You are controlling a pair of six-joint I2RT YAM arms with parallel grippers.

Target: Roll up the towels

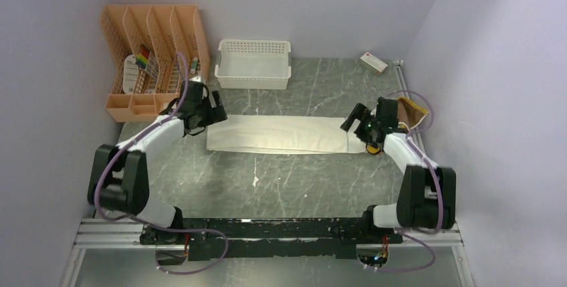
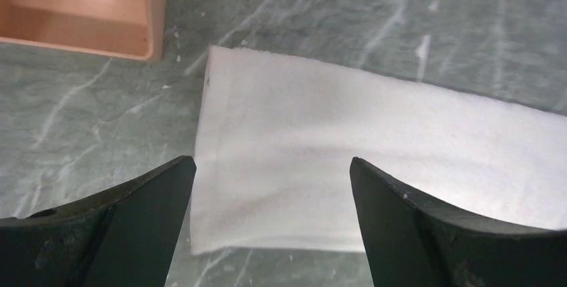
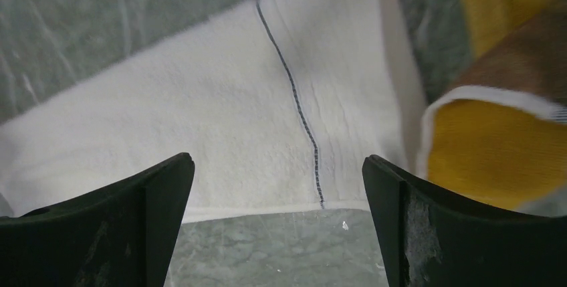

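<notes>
A white towel point(image 1: 284, 133) lies flat as a long strip across the table, its near edge showing a second layer. At its left end my left gripper point(image 1: 220, 108) stands open above it; in the left wrist view the towel's end point(image 2: 267, 140) shows between and beyond the spread fingers. My right gripper point(image 1: 350, 121) is open over the other end. In the right wrist view a dark stitched line point(image 3: 294, 89) crosses the towel near that end, and nothing is held between the fingers.
An empty white basket point(image 1: 253, 81) stands behind the towel. An orange divided rack point(image 1: 157, 46) fills the back left. A brown and yellow cloth item point(image 1: 411, 113) lies beside the right end, with a small box point(image 1: 373, 63) farther back. Table in front is clear.
</notes>
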